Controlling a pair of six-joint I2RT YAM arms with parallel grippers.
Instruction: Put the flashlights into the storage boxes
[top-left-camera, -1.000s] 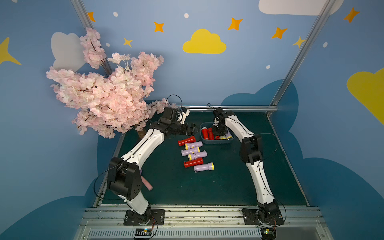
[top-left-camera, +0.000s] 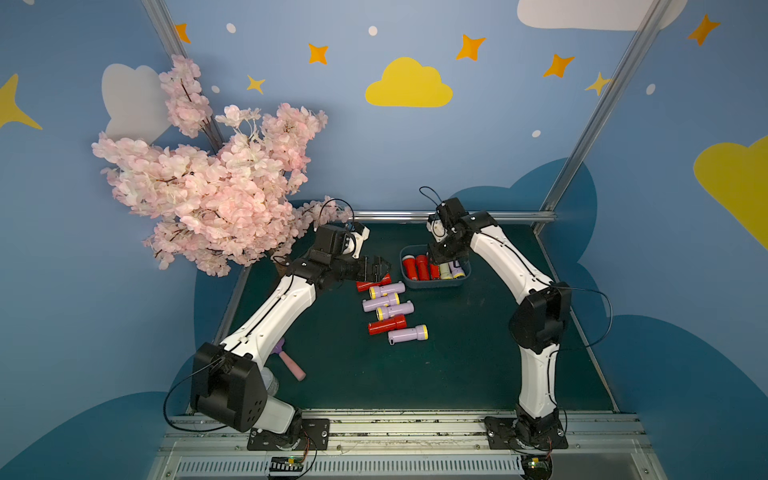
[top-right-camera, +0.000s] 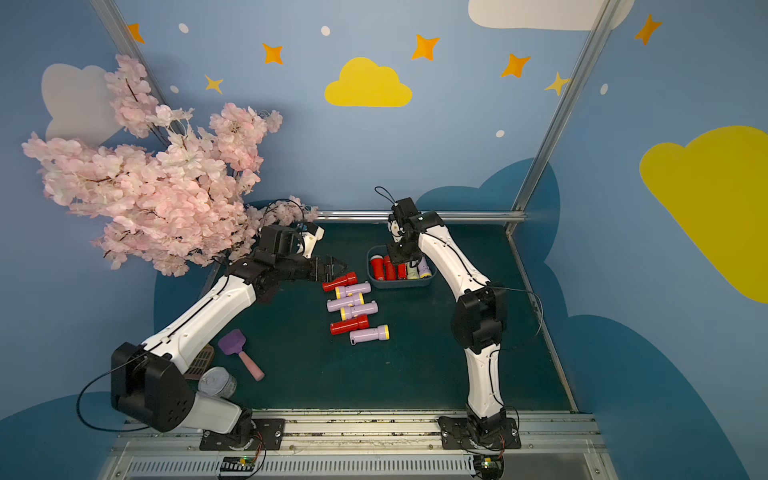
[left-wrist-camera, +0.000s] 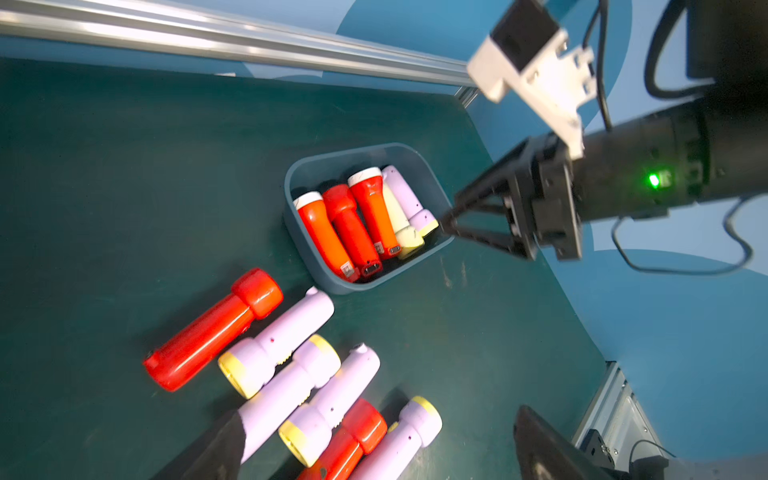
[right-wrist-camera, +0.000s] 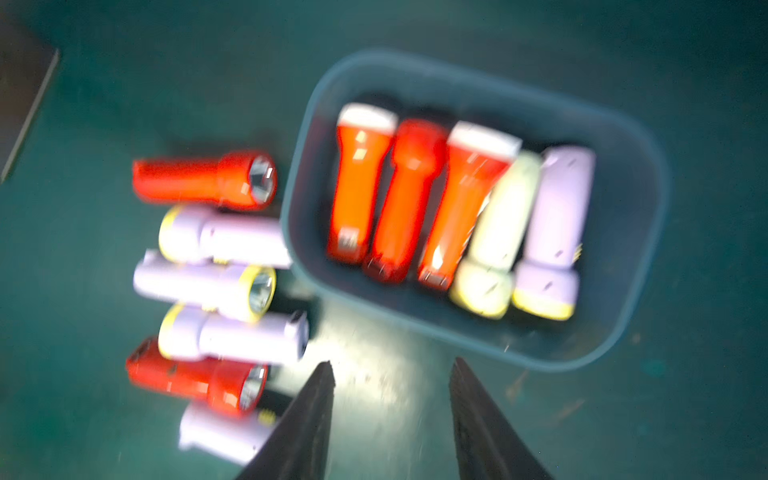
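Note:
In the right wrist view a dark blue-grey storage box (right-wrist-camera: 472, 340) holds three red flashlights (right-wrist-camera: 405, 188), a pale green one (right-wrist-camera: 504, 212) and a lilac one (right-wrist-camera: 557, 204), side by side. Left of the box lies a row of loose flashlights: a red one (right-wrist-camera: 196, 181) nearest the back, several lilac ones (right-wrist-camera: 248, 337), and a second red one (right-wrist-camera: 200, 377). My right gripper stands open above the box, nothing between its fingers. My left gripper, also open and empty, hovers above the loose row's back end, its fingers (left-wrist-camera: 214, 448) wide apart.
Pink blossoms (top-left-camera: 232, 196) fill the back left. A purple scraper with a pink handle (top-right-camera: 249, 365) lies at the left, near a clear round container (top-right-camera: 217, 382). Free room remains inside the box's right side, and the front and right of the table are bare.
My right gripper has risen from low in the box, uncovering more of the flashlights inside. My left arm has shifted left and slightly down in the view. The loose flashlights have not moved.

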